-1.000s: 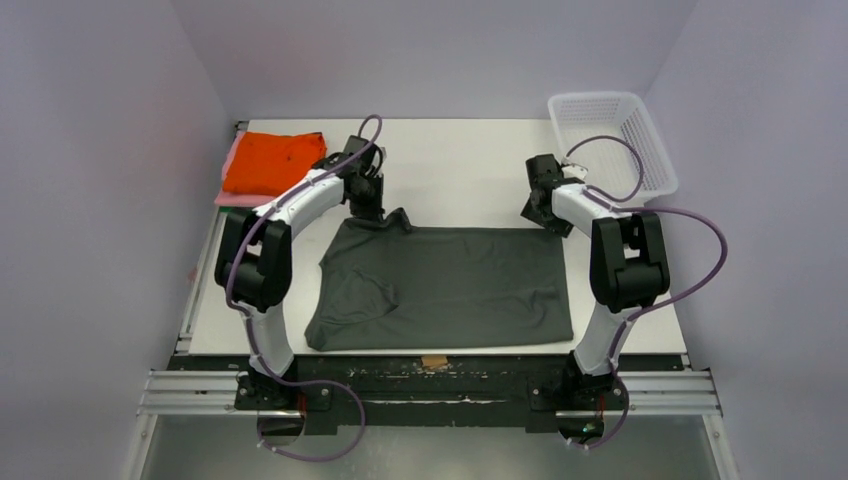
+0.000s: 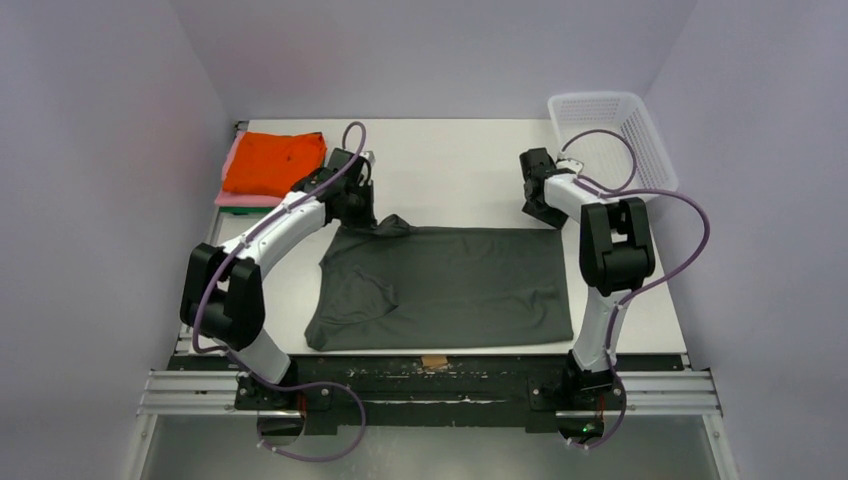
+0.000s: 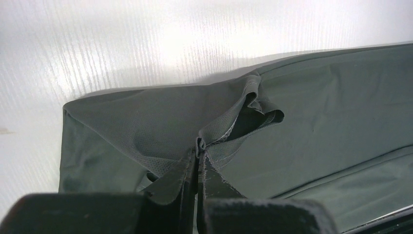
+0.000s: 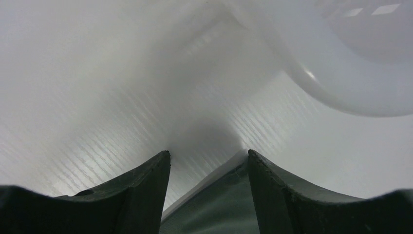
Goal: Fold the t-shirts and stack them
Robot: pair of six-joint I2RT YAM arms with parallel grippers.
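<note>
A dark grey-green T-shirt (image 2: 450,290) lies spread across the front of the table. My left gripper (image 2: 365,222) is at its upper left corner, shut on a bunched fold of the fabric (image 3: 228,122), which rises between the fingertips in the left wrist view. My right gripper is part open just above the upper right corner; in the right wrist view that corner (image 4: 219,200) lies below and between the fingers, near the right finger. Whether it touches that finger I cannot tell.
Folded orange and pink shirts (image 2: 270,160) are stacked at the back left. A white basket (image 2: 640,120) stands at the back right, close to my right gripper. The back middle of the table (image 2: 450,170) is clear.
My left arm has drawn back toward the front left, the held fold shifting slightly with it. My right arm has moved slightly up and left from the shirt's corner in the top view.
</note>
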